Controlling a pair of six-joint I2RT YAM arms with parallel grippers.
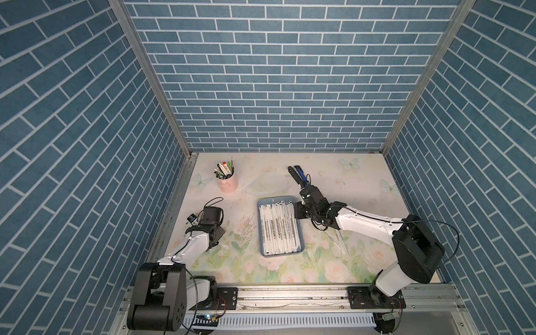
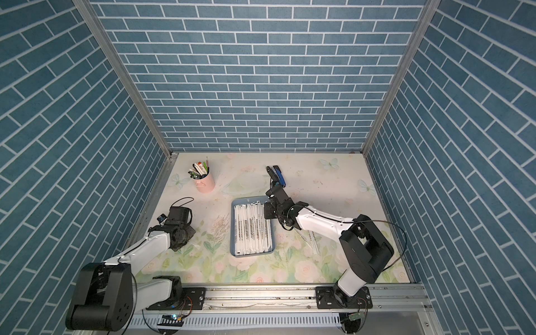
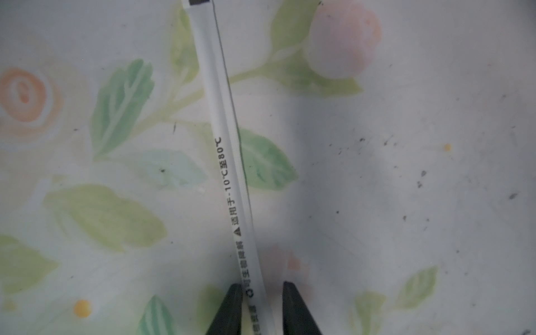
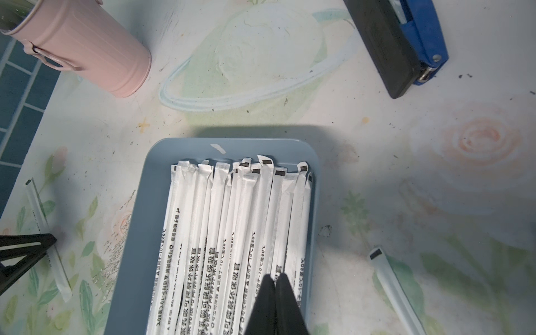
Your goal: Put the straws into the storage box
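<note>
A grey-blue storage box (image 4: pixel 234 146) in the table's middle holds several white wrapped straws (image 4: pixel 209 240) lying side by side. Another wrapped straw (image 3: pixel 229 150) lies on the table at the left, and my left gripper is part open over it, its fingers on either side of the straw's lower stretch. Whether they touch it cannot be told. Above the box's right side, my right gripper is shut with nothing showing between its fingers. To the right of the box, loose straws (image 1: pixel 341 243) lie on the table, partly under the right arm.
A pink pen cup (image 4: pixel 92 53) stands at the back left. Behind the box lies a blue and black stapler (image 4: pixel 427 33), close to the right gripper's body in the top views. Table room is free at the back right.
</note>
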